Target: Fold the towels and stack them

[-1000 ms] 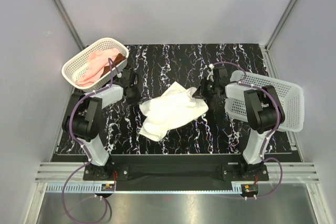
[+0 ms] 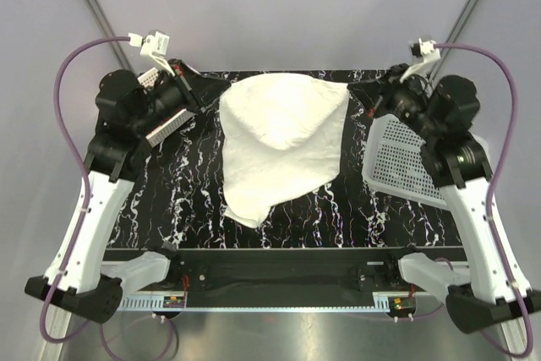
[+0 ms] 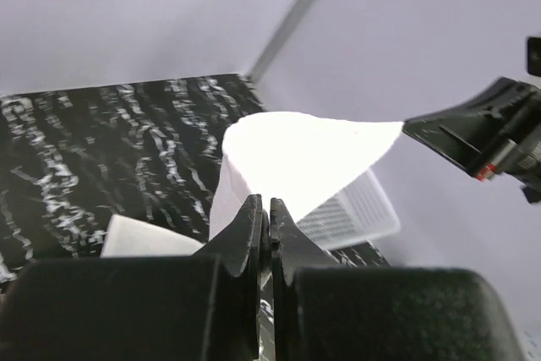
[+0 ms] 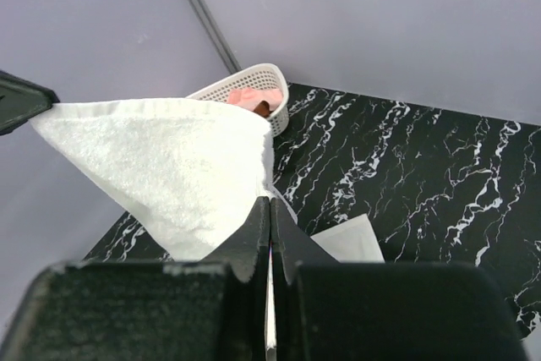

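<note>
A white towel (image 2: 279, 141) is stretched up in the air between my two raised grippers, its lower part hanging down toward the dark marble table (image 2: 186, 209). My left gripper (image 2: 218, 90) is shut on one top corner, the cloth rising from between its fingers in the left wrist view. My right gripper (image 2: 357, 89) is shut on the other corner; the towel (image 4: 169, 166) spans toward the other arm in the right wrist view.
A white basket (image 4: 211, 93) with pink and brown cloths stands at the back left, partly behind the left arm. An empty white basket (image 2: 397, 166) sits at the right.
Both arms have risen high toward the top camera, lifting the towel by its corners off the table and spreading it between the grippers.
</note>
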